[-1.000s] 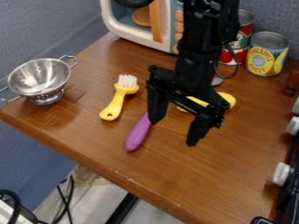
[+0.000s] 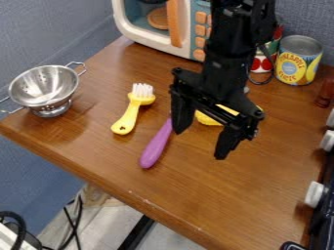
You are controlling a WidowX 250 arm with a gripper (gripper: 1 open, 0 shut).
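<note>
My black gripper (image 2: 202,128) hangs over the middle of the wooden table (image 2: 196,200), its two finger parts spread apart with no object visible between them. Behind and below it lies a yellow object (image 2: 209,115), partly hidden by the arm. A purple elongated object (image 2: 155,146) lies just left of the gripper. Farther left is a yellow brush (image 2: 131,112) with white bristles.
A steel colander (image 2: 46,90) sits at the left edge. At the back are a toy microwave (image 2: 156,29), cans (image 2: 298,63) and a brown bottle (image 2: 325,96). A black appliance with white knobs (image 2: 317,195) lines the right edge. The front is clear.
The gripper has shifted slightly over the table from where it stood about a second ago. The objects on the table have not visibly moved.
</note>
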